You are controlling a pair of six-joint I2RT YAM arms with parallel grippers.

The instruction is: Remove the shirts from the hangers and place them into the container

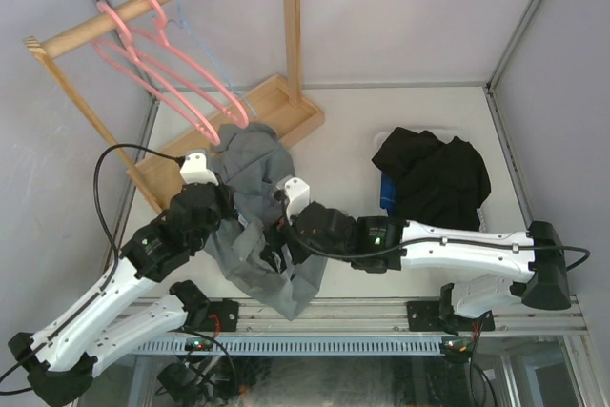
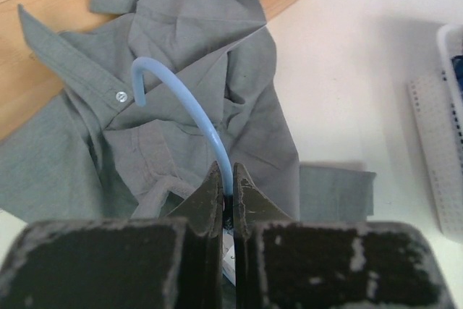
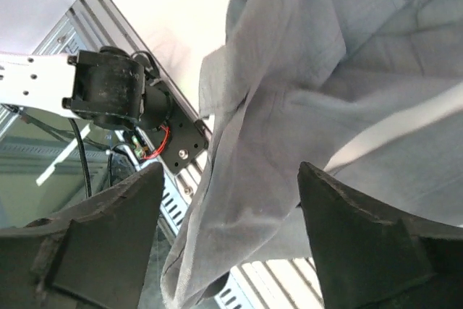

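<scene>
The grey shirt [image 1: 253, 164] lies crumpled between my two arms, its back end in the wooden rack's base and its lower end hanging toward the front edge. A light blue hanger hook [image 2: 195, 110] rises from my left gripper, which is shut on the hanger above the cloth. Shirt fabric covers most of the hanger's body. My right gripper has its fingers [image 3: 148, 193] well apart. Grey cloth [image 3: 246, 200] fills much of the view between and beyond them, and no grip on it shows. The top view hides both sets of fingertips behind the wrists.
Pink hangers [image 1: 181, 73] and a blue one [image 1: 195, 40] hang from the wooden rail [image 1: 143, 5] at the back left. A white basket [image 2: 427, 121] stands to the right, with black clothing [image 1: 434, 178] heaped there. Bare table lies between shirt and basket.
</scene>
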